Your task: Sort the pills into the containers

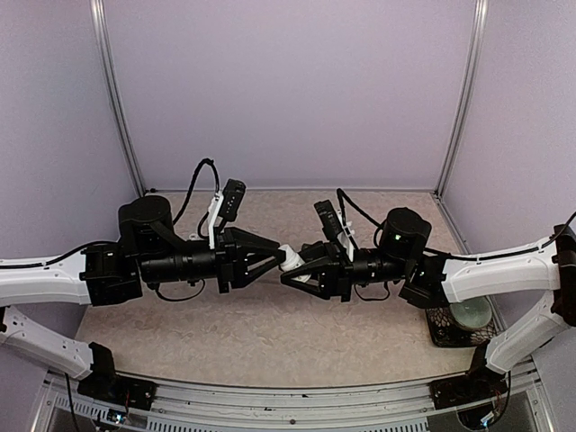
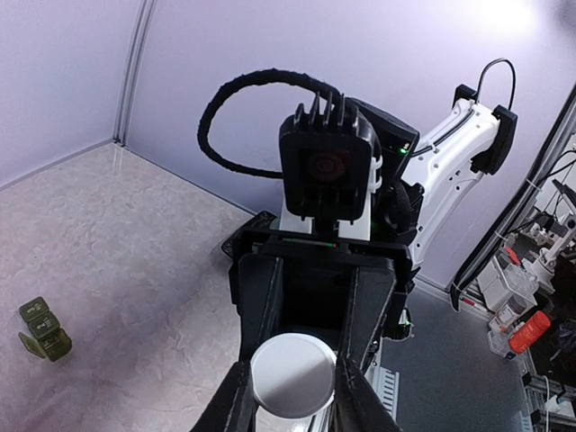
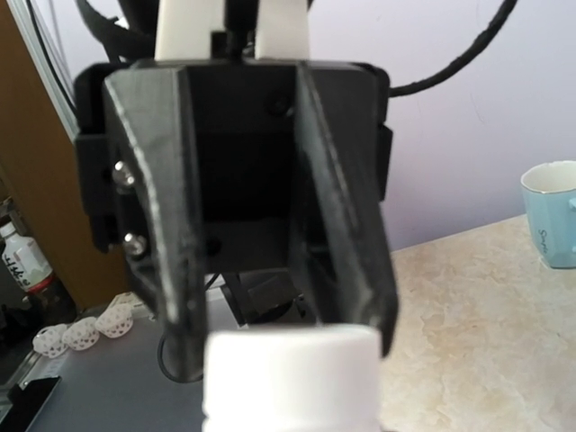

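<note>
A white bottle with a round cap (image 2: 292,376) is held above the table between my two grippers; its body is mostly hidden. Coming from the right, my right gripper (image 1: 299,265) is shut on the bottle. My left gripper (image 1: 277,256) faces it from the other side, fingers part open, with one finger on each side of the cap. In the right wrist view, a narrow gap shows between the cap (image 3: 292,373) and the left gripper's finger (image 3: 184,346). Whether the other finger touches the cap, I cannot tell. No loose pills are visible.
Small dark green boxes (image 2: 45,328) stand on the table in the left wrist view. A light blue mug (image 3: 551,216) is at the right in the right wrist view. A black basket with a green bowl (image 1: 471,312) sits at the table's right. The front middle is clear.
</note>
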